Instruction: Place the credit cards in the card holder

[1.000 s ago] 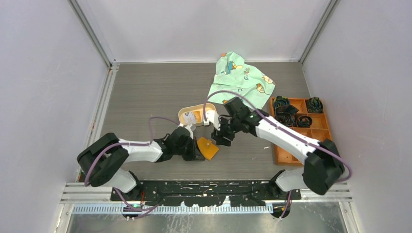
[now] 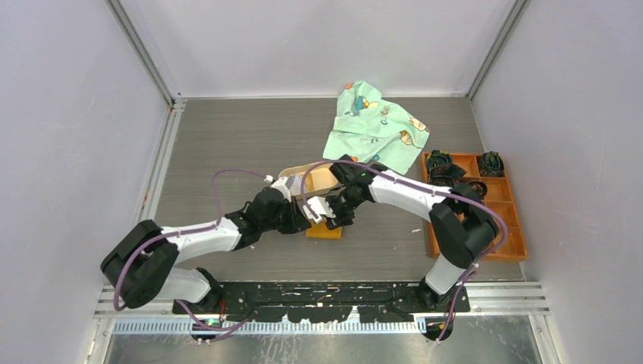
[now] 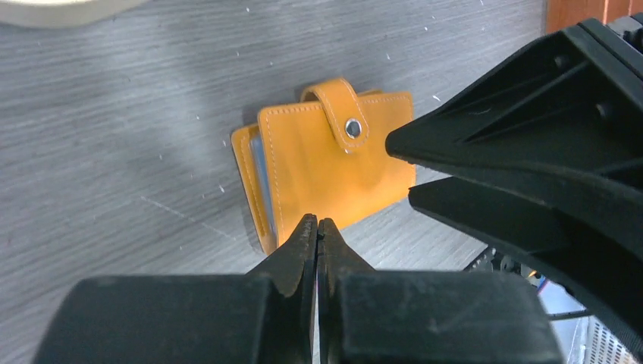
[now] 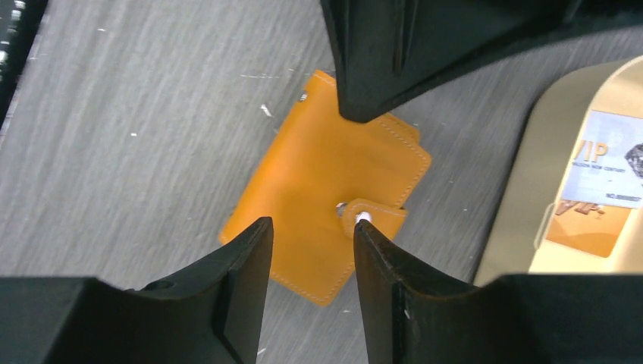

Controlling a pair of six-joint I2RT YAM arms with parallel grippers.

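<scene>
The orange card holder (image 3: 334,163) lies closed on the table, its snap strap across the upper edge. A thin pale-blue layer (image 3: 261,167) shows along its open side; whether this is a card or a sleeve I cannot tell. My left gripper is shut at the holder's near-left corner in the left wrist view, nothing visible between its fingers. In the right wrist view my right gripper stands part open above the holder, fingers apart and empty. A pale VIP card (image 4: 606,155) and an orange card (image 4: 588,227) rest in the beige basket (image 4: 527,182).
Behind the grippers in the top view, the basket (image 2: 288,171) is partly covered by the arms. A green patterned cloth (image 2: 375,125) lies at the back. An orange divided box (image 2: 498,193) with dark coiled items stands on the right. The table's left side is clear.
The holder has turned from slanted to nearly square. My left gripper has shifted left and slightly back, while the right arm has swung left over the holder.
</scene>
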